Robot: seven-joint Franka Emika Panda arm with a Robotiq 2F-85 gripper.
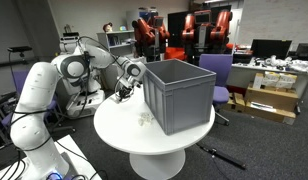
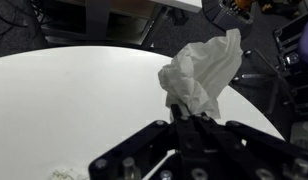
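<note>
A crumpled white tissue stands up from the tips of my gripper in the wrist view, pinched between the shut fingers. In the exterior view my gripper is small and dark above the far left part of the round white table; the held tissue is hard to make out there. The large grey bin stands on the table to the right of the gripper. Another pale, crumpled piece lies on the tabletop left of the bin.
The table's front left part is bare. Behind it stand a purple chair and cardboard boxes. A dark bar lies on the floor at the right.
</note>
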